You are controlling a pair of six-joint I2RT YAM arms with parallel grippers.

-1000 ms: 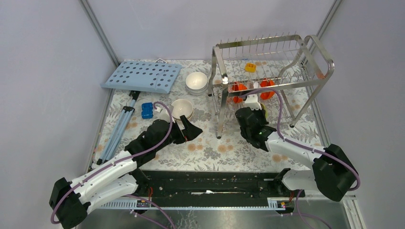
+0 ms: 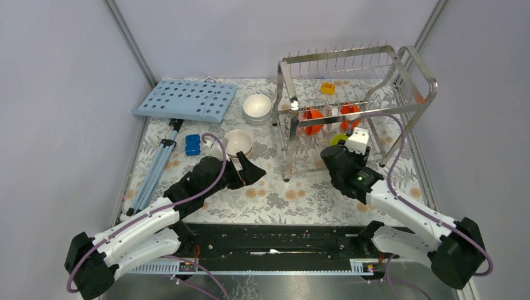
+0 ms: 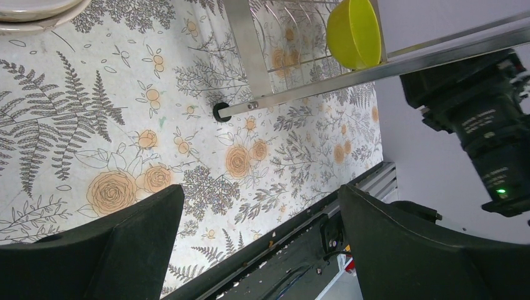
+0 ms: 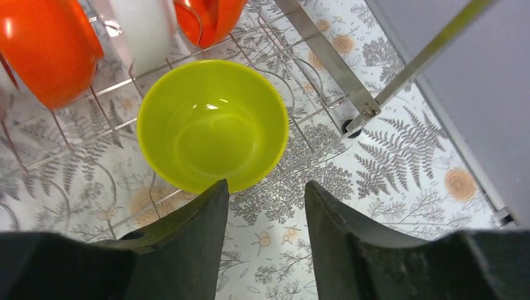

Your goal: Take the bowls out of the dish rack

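Note:
A yellow-green bowl [image 4: 212,125] sits on the lower rack [image 2: 291,125] at its front right, partly behind my right gripper [image 2: 352,150] in the top view. In the right wrist view its near rim is just beyond the parted fingertips [image 4: 264,192], which hold nothing. Orange bowls [image 4: 50,44] and white ones [image 4: 144,31] stand behind it. My left gripper [image 2: 245,169] is open and empty over the table, beside a stack of white bowls [image 2: 239,141]; another stack [image 2: 257,105] stands behind that.
A perforated blue board [image 2: 181,100] with folded legs and a small blue object [image 2: 192,145] lie at the left. A small yellow item [image 2: 327,88] is in the rack. The table's front middle is clear.
The right arm has moved to the right, shifting its gripper along the front of the rack near the yellow-green bowl. The left arm is still.

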